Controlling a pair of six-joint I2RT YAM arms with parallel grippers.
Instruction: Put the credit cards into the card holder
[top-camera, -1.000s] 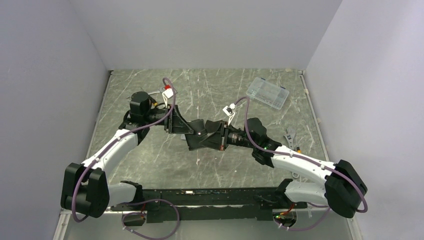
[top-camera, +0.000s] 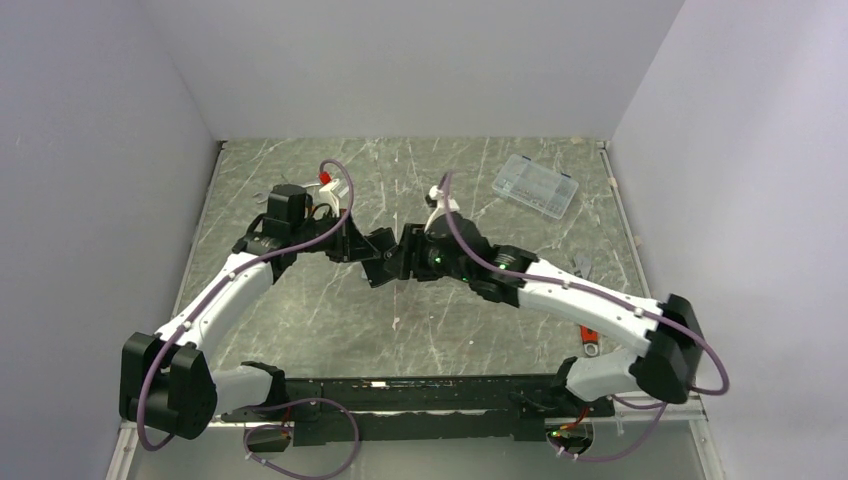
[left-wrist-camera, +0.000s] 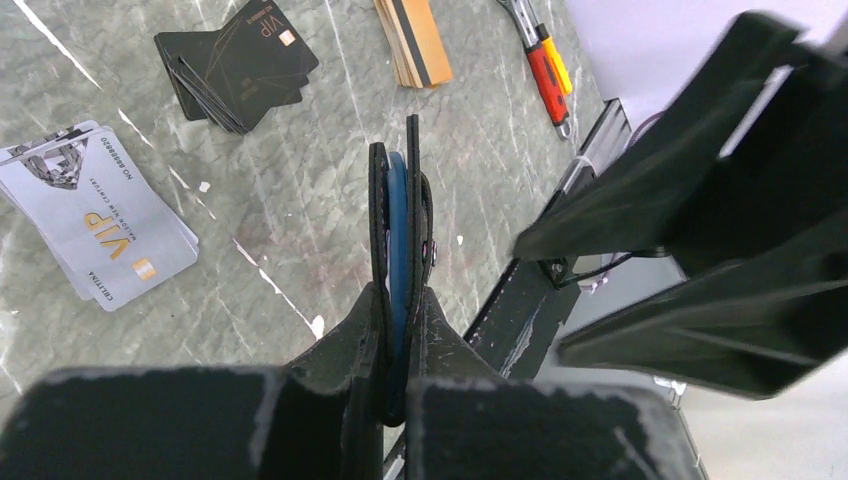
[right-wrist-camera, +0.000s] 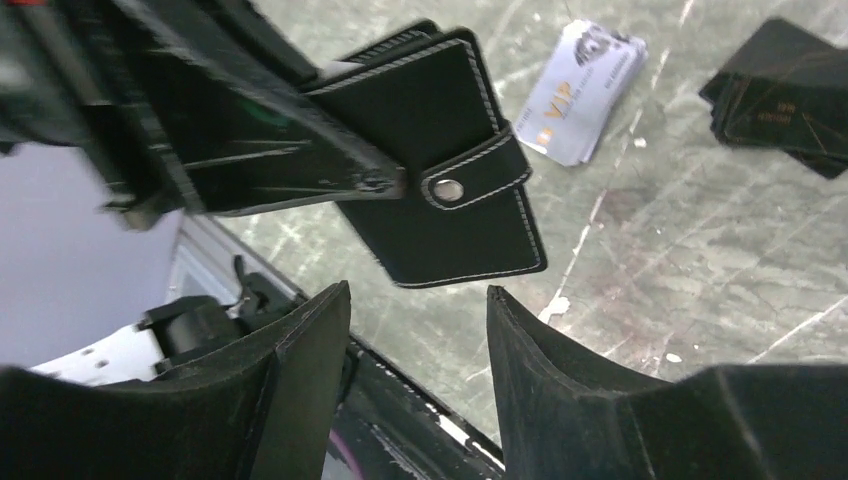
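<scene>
My left gripper is shut on the black card holder (left-wrist-camera: 402, 210), which stands edge-on above the table, with a blue strip showing between its covers. In the right wrist view, the holder's (right-wrist-camera: 440, 150) snapped strap and stitched edges face my right gripper. That gripper is open and empty, its fingertips just below the holder's lower edge. White VIP cards (left-wrist-camera: 120, 225), black cards (left-wrist-camera: 245, 65) and gold-orange cards (left-wrist-camera: 418, 40) lie in separate stacks on the table. From above, the two grippers almost meet and partly cover the holder (top-camera: 380, 270).
A clear compartment box (top-camera: 536, 185) lies at the back right. Red-handled tools (left-wrist-camera: 545, 80) are beyond the cards. The front part of the marbled table (top-camera: 350, 340) is bare except for a red-handled tool at the right.
My right gripper has shifted left and towards the back, closer to the left gripper, and its arm has swung with it. My left gripper and the holder have moved only slightly.
</scene>
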